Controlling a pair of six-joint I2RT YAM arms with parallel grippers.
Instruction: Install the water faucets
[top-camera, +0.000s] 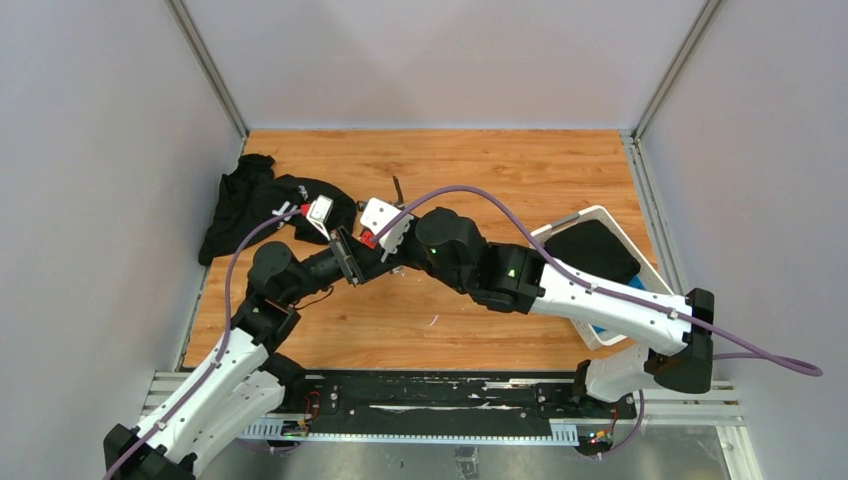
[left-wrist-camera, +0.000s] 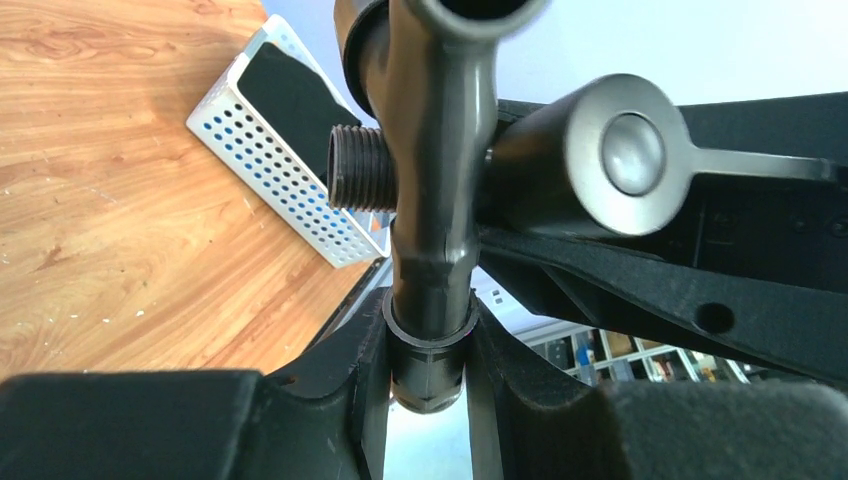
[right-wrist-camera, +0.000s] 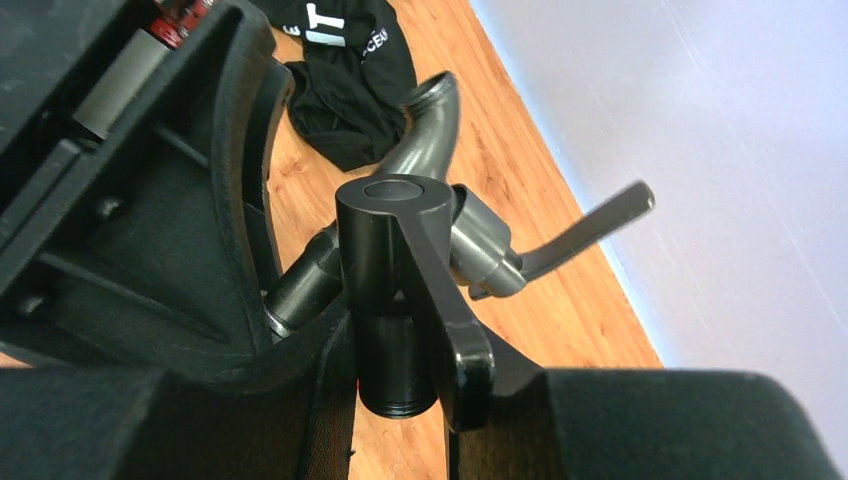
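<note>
A dark metal faucet fills the left wrist view, with a threaded side outlet and lever valve. My left gripper is shut on its lower tube. In the right wrist view the faucet has a cylindrical handle nearest the camera, between the fingers of my right gripper; whether they grip it is unclear. A second lever sticks out to the right. In the top view both grippers meet over the table's middle, hiding most of the faucet.
A black cloth lies at the left of the wooden table. A white basket holding black material stands at the right. The back and front middle of the table are mostly clear.
</note>
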